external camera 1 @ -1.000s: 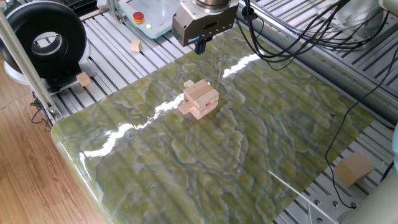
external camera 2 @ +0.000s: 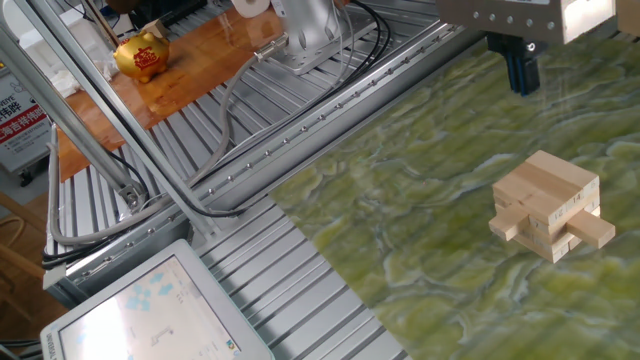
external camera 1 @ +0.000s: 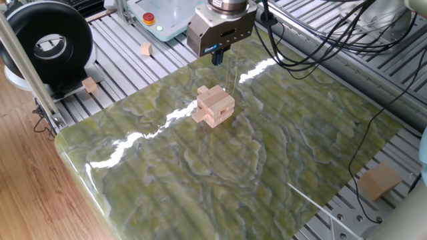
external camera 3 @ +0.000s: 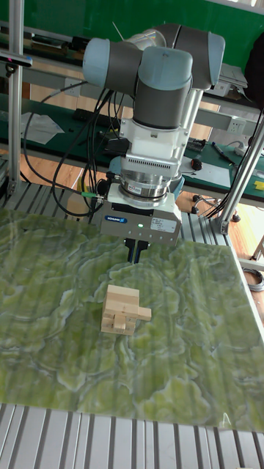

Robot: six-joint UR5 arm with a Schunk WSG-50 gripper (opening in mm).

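Observation:
A pale wooden block puzzle stands on the green marbled board, just above the middle of the board in exterior view 1. In exterior view 2 two of its bars stick out, and the top of the puzzle is flat. My gripper hangs above the board on the arm's side of the puzzle, clear of it. Its dark fingers point down and stand close together, shut, and nothing shows between them. From the front, exterior view 3 has the gripper behind and above the puzzle.
Small wooden blocks lie off the board: one by the teach pendant, another near the black ring, a larger one at the right. Black cables loop beside the arm. Around the puzzle the board is bare.
In exterior view 1 my gripper has shifted slightly right and down in the picture. The puzzle has stayed in place.

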